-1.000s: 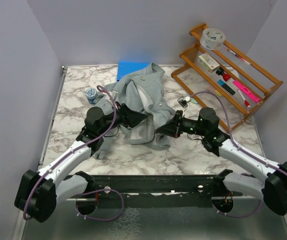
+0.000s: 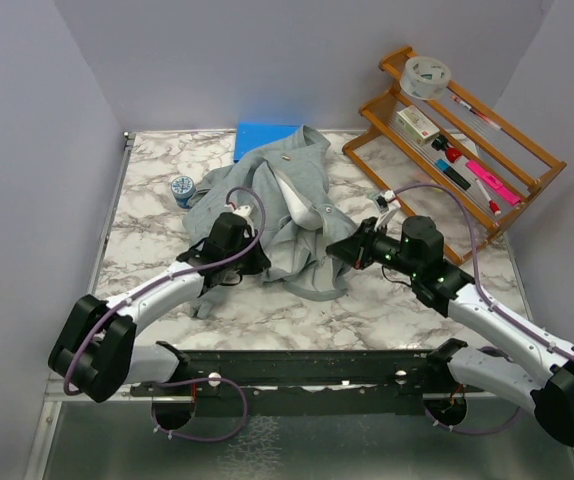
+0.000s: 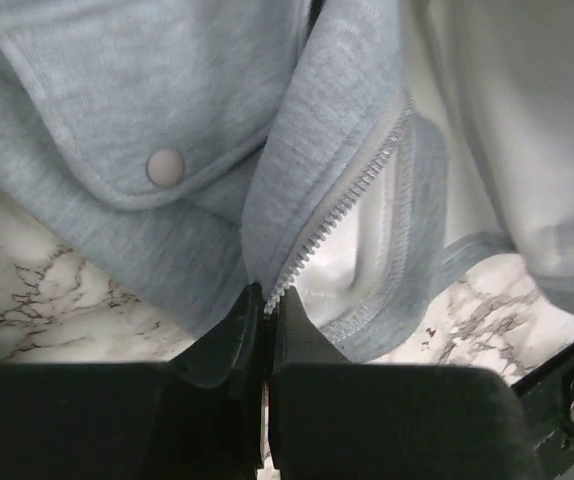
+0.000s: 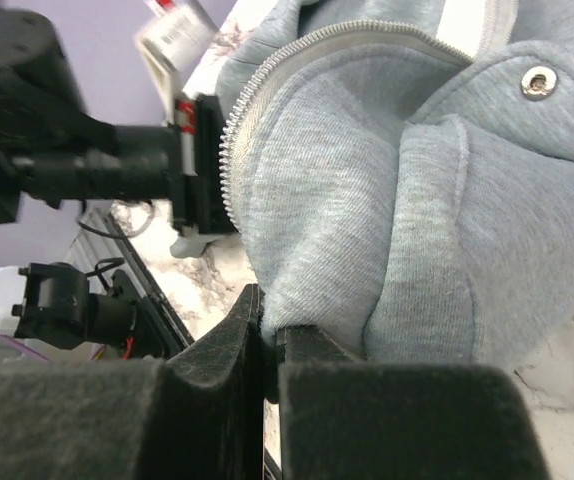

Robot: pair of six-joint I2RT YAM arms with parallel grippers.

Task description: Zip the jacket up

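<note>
The grey jacket [image 2: 257,180] lies crumpled on the marble table, its white lining partly showing. My left gripper is shut on the jacket's front edge beside the toothed zipper tape [image 3: 347,200]; a flap with a snap button [image 3: 164,167] is to its upper left. My right gripper is shut on a thick fold of the other front edge, whose zipper teeth [image 4: 237,140] arch upward from the grip. In the top view it holds the right part of the jacket, apart from the left gripper. Whether a slider is in either grip I cannot tell.
A wooden rack [image 2: 527,150] with tape, boxes and markers stands at back right. A blue can [image 2: 182,188] is left of the jacket, a blue mat [image 2: 257,135] behind it. Bare table [image 2: 142,240] shows at both sides and the front.
My left gripper has moved down and left from near the jacket's middle and closed on its edge. My right gripper has shifted slightly back and right, holding the fold.
</note>
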